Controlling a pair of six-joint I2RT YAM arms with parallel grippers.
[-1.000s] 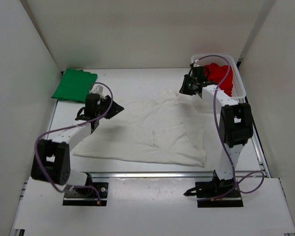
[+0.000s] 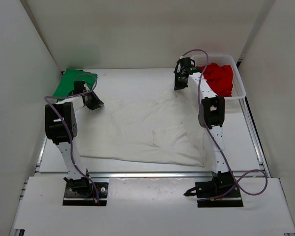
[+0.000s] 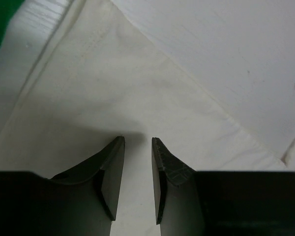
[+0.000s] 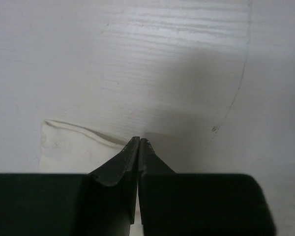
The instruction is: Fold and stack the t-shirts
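A white t-shirt (image 2: 132, 132) lies spread out on the table, its upper edge running close to the tips of both grippers. My left gripper (image 2: 100, 104) is over the shirt's upper left part. In the left wrist view its fingertips (image 3: 119, 142) stand apart, with bare white cloth (image 3: 137, 73) below and nothing between them. At the shirt's upper right part is my right gripper (image 2: 176, 89). Its fingers (image 4: 132, 147) are shut, with nothing showing between them, beside a raised hem of the shirt (image 4: 69, 142). Whether the tips touch the cloth cannot be told.
A folded green cloth (image 2: 69, 84) rests at the back left, close behind the left gripper. At the back right a white basket (image 2: 240, 84) holds red cloth (image 2: 219, 78). The table between the grippers, behind the shirt, is bare (image 2: 132, 81).
My left gripper has moved left over the shirt toward its left side. The right gripper has shifted slightly left, away from the basket. The shirt looks much the same.
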